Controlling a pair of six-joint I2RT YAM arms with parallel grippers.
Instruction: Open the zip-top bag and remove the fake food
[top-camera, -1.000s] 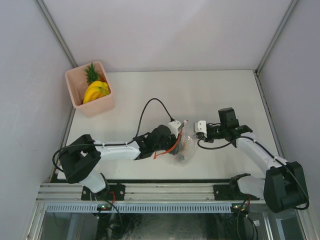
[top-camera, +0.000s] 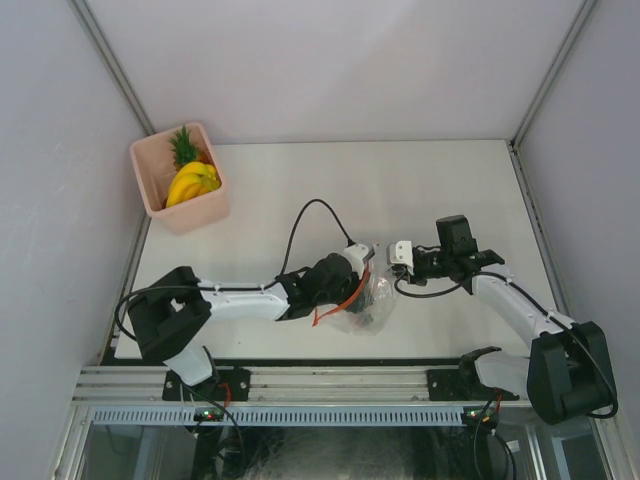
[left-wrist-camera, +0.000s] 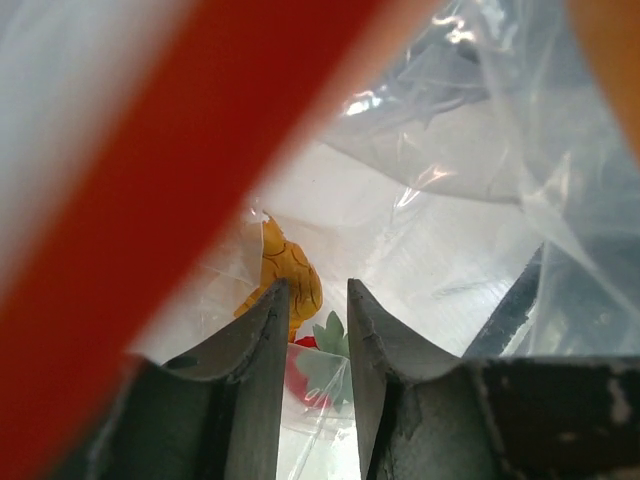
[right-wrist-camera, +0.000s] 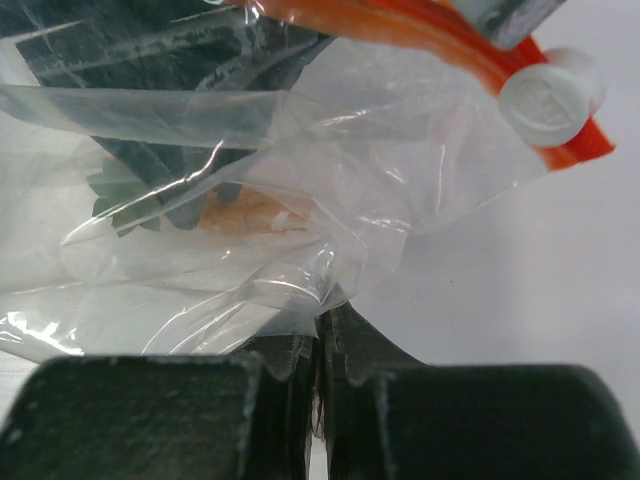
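Note:
The clear zip top bag (top-camera: 372, 310) with its orange zip (right-wrist-camera: 420, 35) lies between my grippers in the top view. My left gripper reaches in through the bag's opening, its fingers part open beside an orange croissant-like food (left-wrist-camera: 282, 260) and a red piece (left-wrist-camera: 300, 380) with green leaves (left-wrist-camera: 330, 340). I see nothing held between those fingers. My right gripper is shut, with bag plastic pinched at its tips. In the right wrist view the food and dark left fingers show blurred through the plastic.
A pink bin (top-camera: 210, 205) with fake bananas (top-camera: 190, 182) and a pineapple (top-camera: 183, 148) stands at the back left. The white table (top-camera: 290, 180) is clear behind the arms. Cables arch over both grippers.
My left arm has shifted slightly to the right and toward the front, into the bag. My right arm looks unmoved.

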